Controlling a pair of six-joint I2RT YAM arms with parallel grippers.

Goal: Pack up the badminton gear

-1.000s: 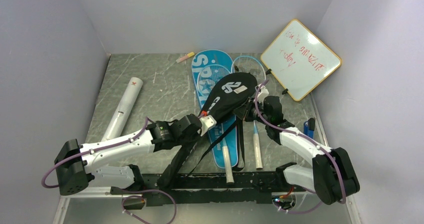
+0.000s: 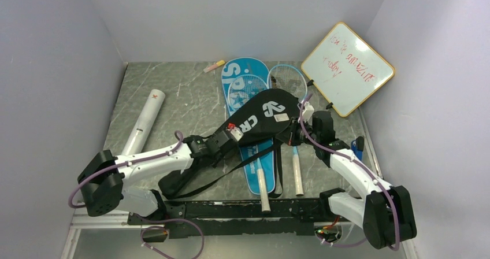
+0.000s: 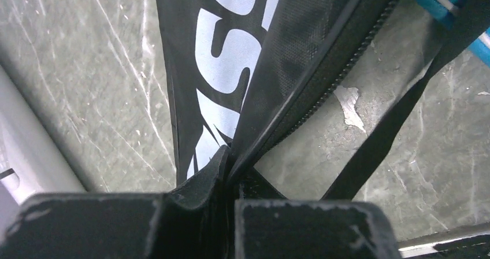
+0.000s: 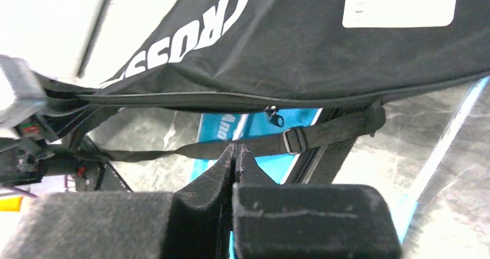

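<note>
The black racket bag lies diagonally over a blue bag and two rackets. My left gripper is shut on the black bag's zippered edge, with a loose strap beside it. My right gripper is over the blue bag and strap, below the zipper puller; its fingertips look close together, with nothing visible between them.
A white tube lies at left, a small yellow-capped item at the back. A whiteboard stands at right. The back-left of the table is fairly clear.
My left gripper's fingertips have moved toward the back, down and leftward, shifting the black bag's lower end left. My right arm has moved slightly right and toward the front.
</note>
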